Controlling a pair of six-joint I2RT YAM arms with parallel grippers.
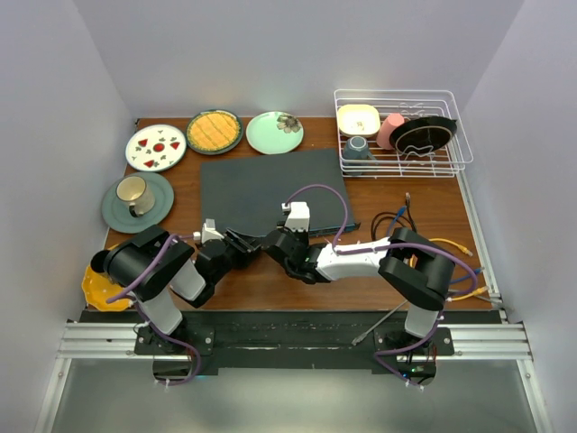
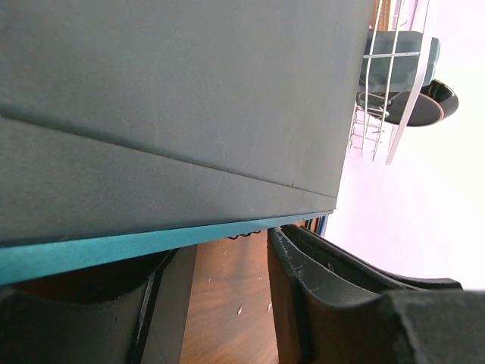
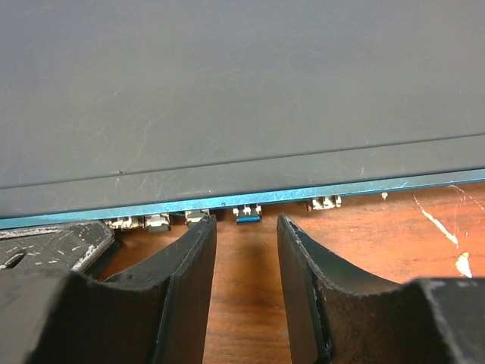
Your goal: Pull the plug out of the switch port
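Note:
A flat grey switch (image 1: 270, 180) lies mid-table; in the right wrist view its blue front edge (image 3: 91, 212) shows a row of small connectors beneath, including a blue-tipped one (image 3: 248, 219). My right gripper stands part open at that edge, the connector between and beyond its fingertips, not visibly gripped. My left gripper is part open low at the front edge, with wood seen between its fingers; in the right wrist view a black gripper part shows at the left of the connectors. I cannot make out a plug clearly.
A wire dish rack (image 1: 401, 167) stands back right, plates (image 1: 275, 133) along the back, a yellow bowl (image 1: 104, 289) front left. Loose cables (image 1: 451, 248) lie at the right. The front middle of the table is under both arms.

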